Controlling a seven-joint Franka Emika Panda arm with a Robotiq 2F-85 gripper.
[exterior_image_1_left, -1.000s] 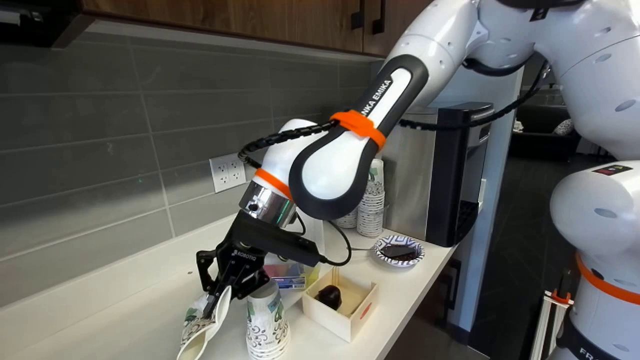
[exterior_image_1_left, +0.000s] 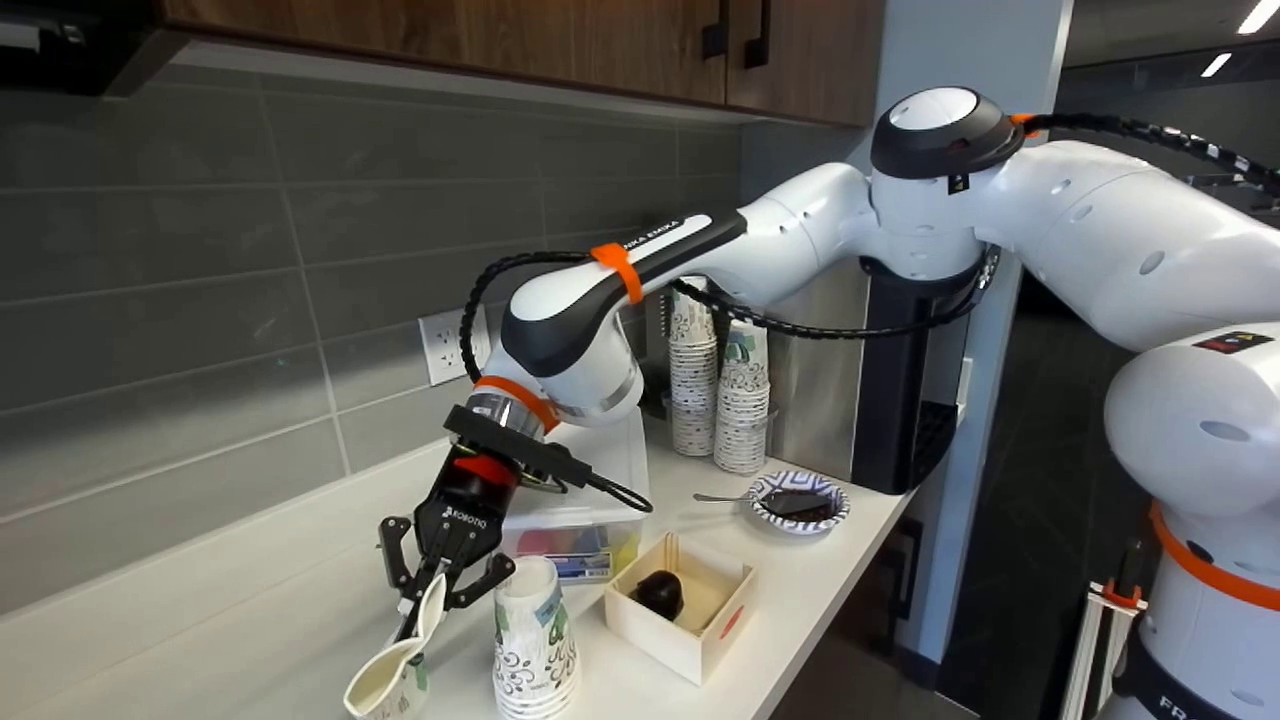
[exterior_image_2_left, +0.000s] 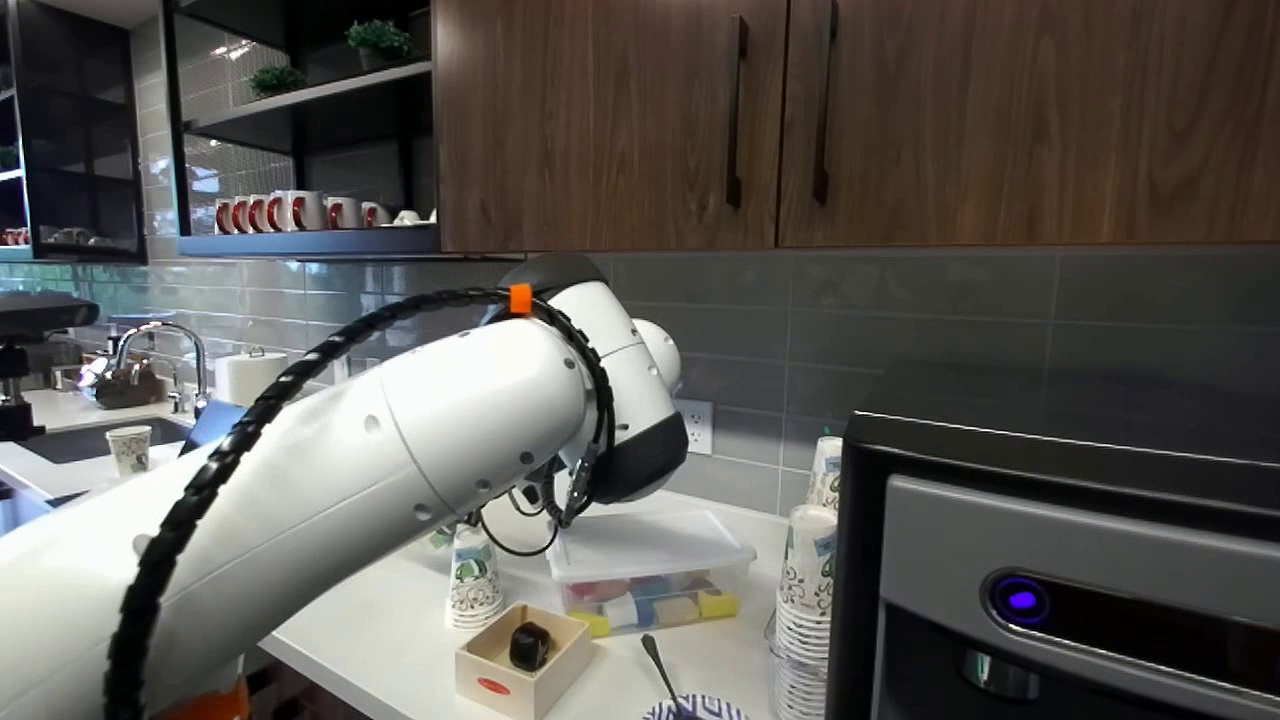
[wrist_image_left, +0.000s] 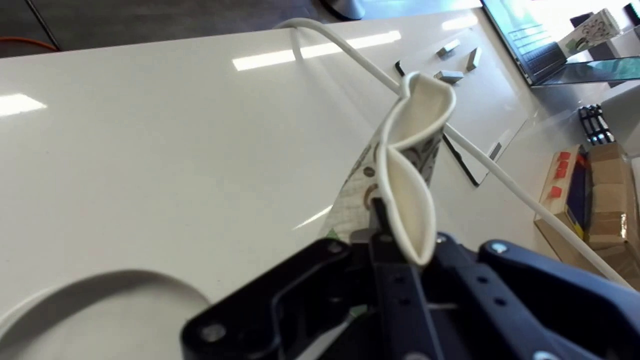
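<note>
A white patterned paper cup (exterior_image_1_left: 413, 692) is squeezed in my gripper (exterior_image_1_left: 428, 598), which is shut on it near the left of exterior view 1. Its rim is pinched out of round into two lobes, as the wrist view shows on the cup (wrist_image_left: 420, 111), with a finger (wrist_image_left: 384, 225) pressing on its wall. To the right of the gripper in exterior view 1 stands an upside-down stack of similar cups (exterior_image_1_left: 531, 642), apart from the held cup. Exterior view 2 hides the gripper behind the arm.
A wooden box (exterior_image_1_left: 708, 624) with a dark object sits right of the cup stack. Behind are a clear plastic bin (exterior_image_2_left: 654, 558), a patterned bowl (exterior_image_1_left: 768, 521) and tall cup stacks (exterior_image_1_left: 741, 408). A white cable (wrist_image_left: 534, 204) crosses the counter near a laptop (wrist_image_left: 528, 48).
The arm has rolled and its elbow has swung lower. The gripper has turned and shifted slightly left with the cup still in it. The stack and box have not moved.
</note>
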